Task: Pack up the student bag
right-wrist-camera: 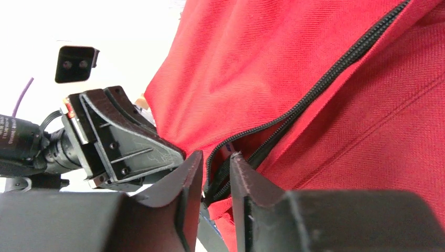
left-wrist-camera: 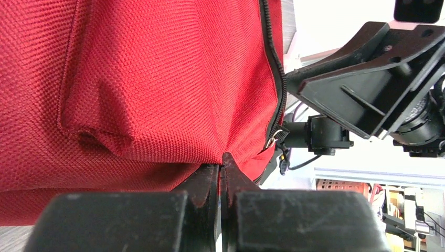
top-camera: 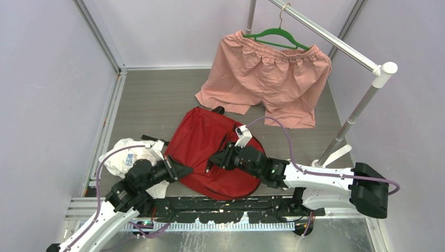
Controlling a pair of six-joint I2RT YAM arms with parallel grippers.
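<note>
A red bag (top-camera: 199, 131) with black zippers lies flat at the front middle. My left gripper (top-camera: 186, 170) is shut at the bag's lower-left part; in the left wrist view its fingertips (left-wrist-camera: 221, 163) meet at the red fabric. My right gripper (top-camera: 215, 160) is over the bag's zipper (right-wrist-camera: 336, 68); in the right wrist view its fingers are slightly apart at the zipper opening, which shows a dark interior. In the left wrist view a metal zipper pull (left-wrist-camera: 274, 139) hangs beside the right gripper.
A white cloth (top-camera: 123, 157) lies left of the bag, partly under the left arm. Pink shorts (top-camera: 262, 79) hang on a green hanger from a metal rack (top-camera: 341, 131) at the back right. Grey floor is clear at the back left.
</note>
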